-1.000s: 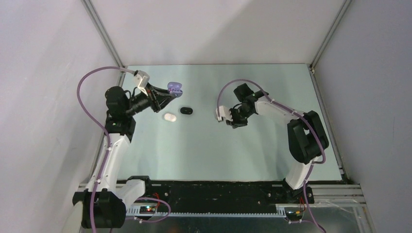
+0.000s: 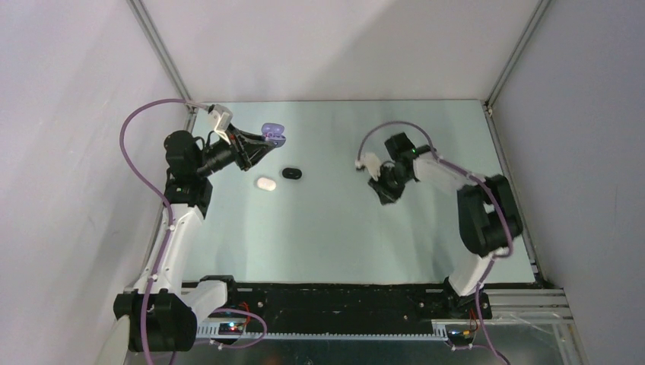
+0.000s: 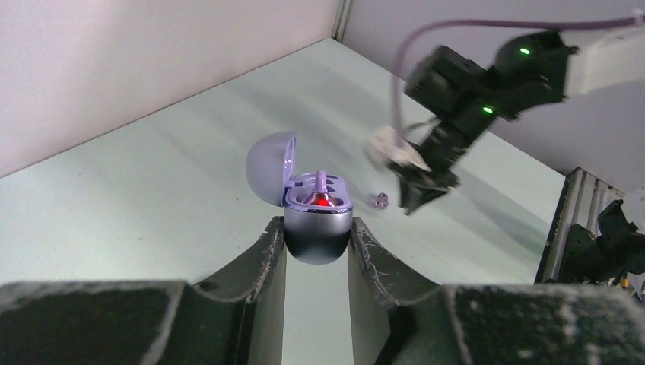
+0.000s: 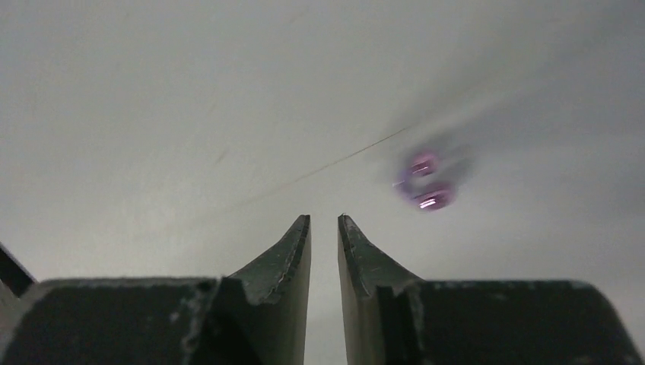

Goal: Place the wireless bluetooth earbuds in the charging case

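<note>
My left gripper is shut on the purple charging case (image 3: 316, 236), held upright above the table with its lid (image 3: 265, 167) raised. A purple stem (image 3: 320, 182) and a red light show inside. My right gripper, blurred in the top view, has a narrow gap between its fingertips and nothing seen in it. Beyond them, a small shiny pink-purple object (image 4: 433, 198), seemingly earbud-like, lies on the table with a second pink part beside it; both are blurred. It also shows small in the left wrist view (image 3: 381, 201).
A black oval object (image 2: 291, 173) and a white one (image 2: 266, 184) lie below the left gripper in the top view. The lower middle of the table (image 2: 342, 243) is clear. Walls stand at the back and sides.
My right arm has moved to the right in the top view. The left gripper, holding the case, has moved slightly.
</note>
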